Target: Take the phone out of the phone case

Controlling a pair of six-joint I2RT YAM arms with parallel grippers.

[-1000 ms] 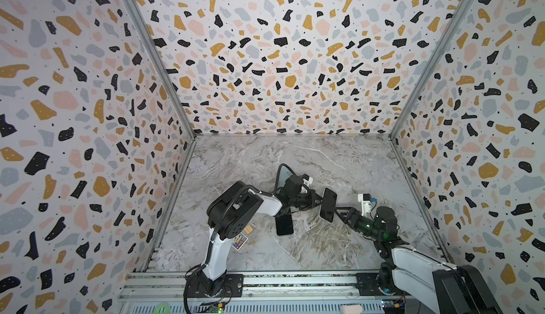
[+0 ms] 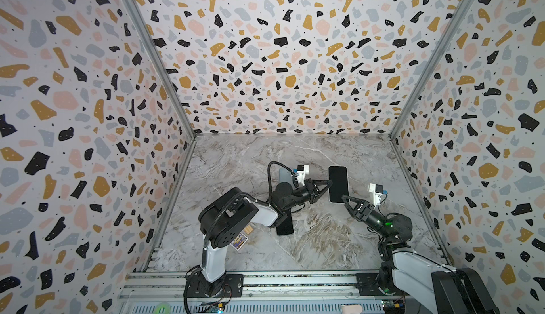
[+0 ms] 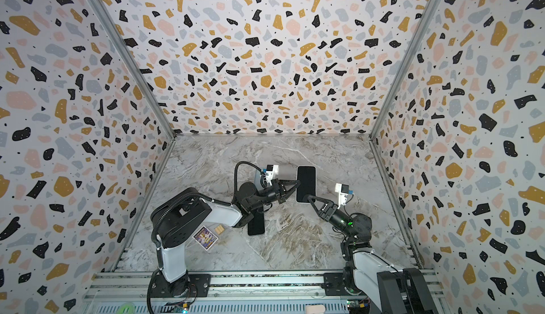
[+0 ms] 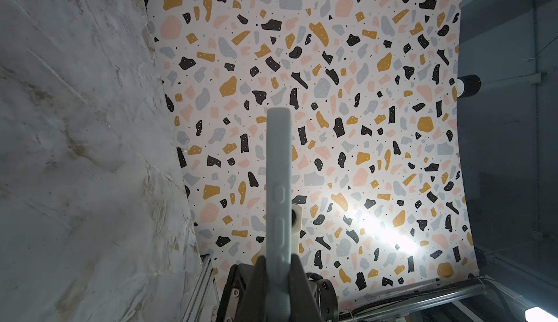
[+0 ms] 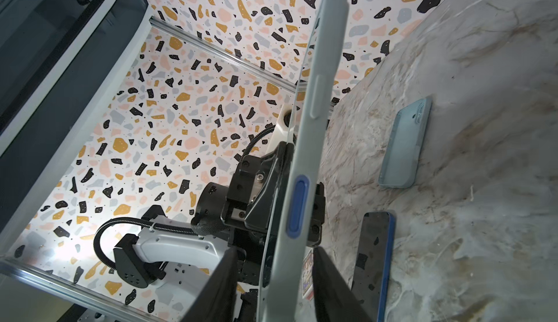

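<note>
A phone (image 2: 338, 182) in a pale blue case (image 5: 311, 124) is held upright in the air, screen toward the top cameras. My left gripper (image 2: 326, 184) is shut on its left edge; in the left wrist view the case's side (image 4: 278, 176) runs down between the fingers. My right gripper is part open at the lower right corner, its blurred fingertips either side of the case's edge; whether they touch it I cannot tell.
Another pale blue case (image 5: 404, 141) lies on the marble table (image 5: 482, 147), with a dark phone (image 2: 284, 227) and a colourful card (image 3: 205, 237) near the left arm. The table's back is clear.
Both arms have risen, my left one carrying the phone upward and rightward and turning it upright. My right gripper has moved up to the phone's lower corner.
</note>
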